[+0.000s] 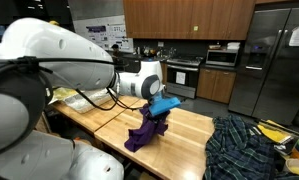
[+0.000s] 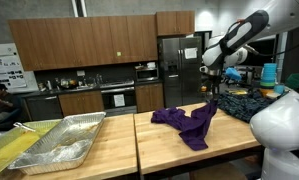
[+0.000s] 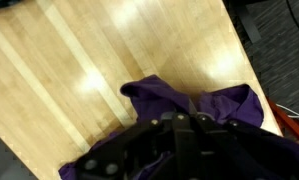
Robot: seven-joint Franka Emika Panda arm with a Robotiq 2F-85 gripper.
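Observation:
A purple cloth [image 2: 196,128] rises from the wooden table to a peak at my gripper [image 2: 211,95], while more of it lies crumpled on the tabletop. My gripper is shut on the cloth's raised part. In exterior view 1 the cloth [image 1: 147,130] hangs in folds below the blue bracket on my wrist. From the wrist view, the purple fabric [image 3: 154,97] spreads out on both sides under the dark gripper; the fingertips and the exact pinch are hard to make out there.
A foil tray [image 2: 64,142] stands on the table's far side from the arm. A dark plaid blanket [image 1: 239,147] is heaped at the right, with colourful items [image 1: 279,135] beyond it. Bare wooden tabletop [image 1: 189,130] lies between cloth and blanket.

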